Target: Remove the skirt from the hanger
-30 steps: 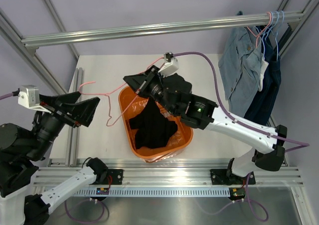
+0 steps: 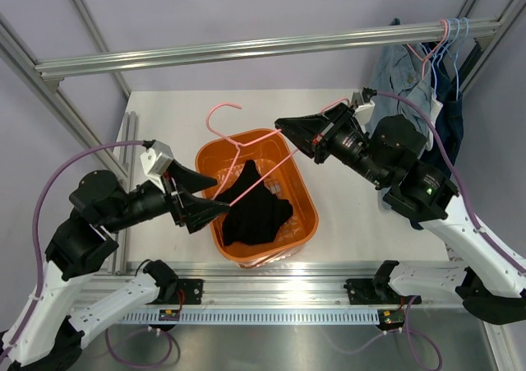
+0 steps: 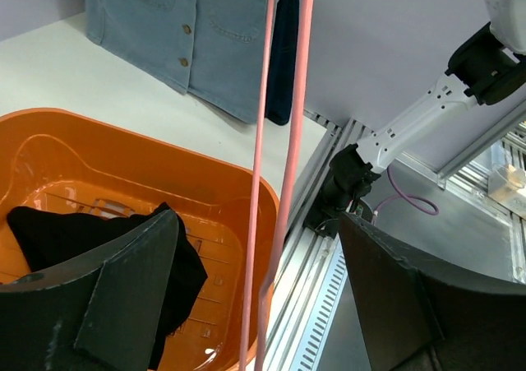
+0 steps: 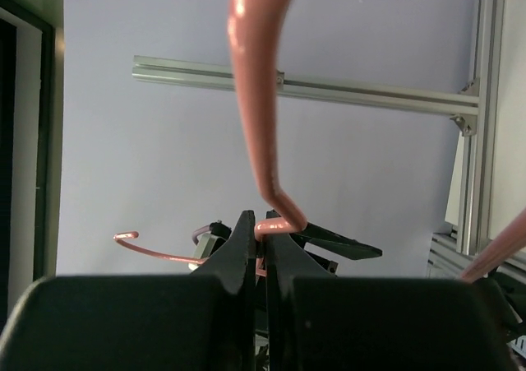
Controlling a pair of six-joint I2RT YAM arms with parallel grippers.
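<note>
The pink hanger (image 2: 236, 141) is held above the orange bin, with no garment on it. My right gripper (image 2: 284, 127) is shut on it; the right wrist view shows pink wire (image 4: 259, 116) running into its fingers. My left gripper (image 2: 205, 194) is at the hanger's lower left, part open, with the pink wires (image 3: 290, 165) passing between or just beyond its fingers. Black cloth (image 2: 255, 211) lies crumpled in the orange bin (image 2: 300, 206); I cannot tell if it is the skirt.
Denim and other garments (image 2: 394, 91) hang on blue and pink hangers at the right end of the metal rail (image 2: 246, 50). The white table (image 2: 156, 124) is clear around the bin.
My right gripper has carried the hanger to the right, over the bin. My left gripper has moved rightward to the hanger's lower corner.
</note>
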